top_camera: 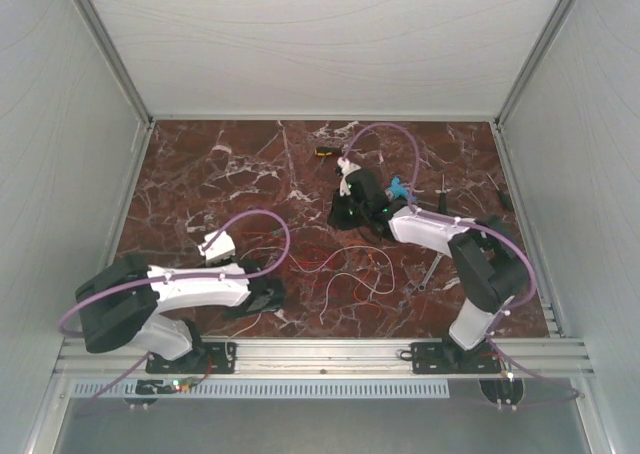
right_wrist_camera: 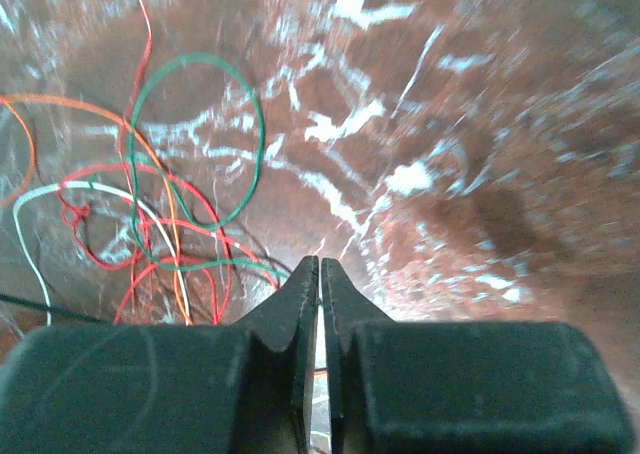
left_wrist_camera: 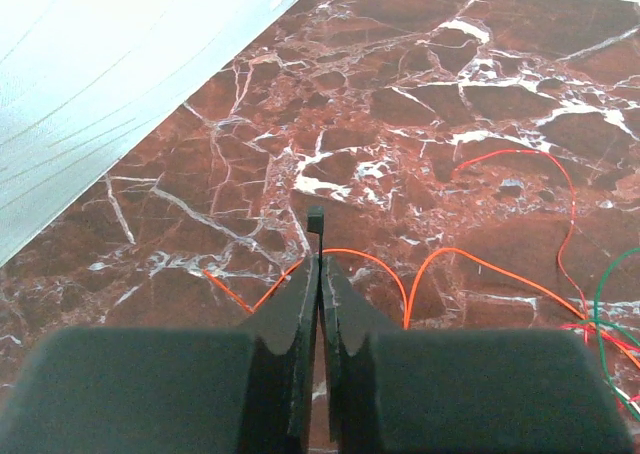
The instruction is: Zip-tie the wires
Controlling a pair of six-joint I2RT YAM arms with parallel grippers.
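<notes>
A thin black strip with a small square head, like a zip tie [left_wrist_camera: 315,220], stands up from between the fingertips of my left gripper, which is shut on it. Behind those fingers an orange wire [left_wrist_camera: 490,265] runs across the table. Loose orange, red, white and green wires [right_wrist_camera: 262,139] overlap in a tangle on the left of the right wrist view. My right gripper is shut just right of the tangle, nothing clear between its fingers. A green wire passes close to its tips; contact cannot be told.
A blue tool [top_camera: 399,189] lies partly behind the right arm. A yellow-and-black tool [top_camera: 328,151] rests at the back, and a wrench [top_camera: 430,273] at the right. White walls enclose the table's sides; its back left is clear.
</notes>
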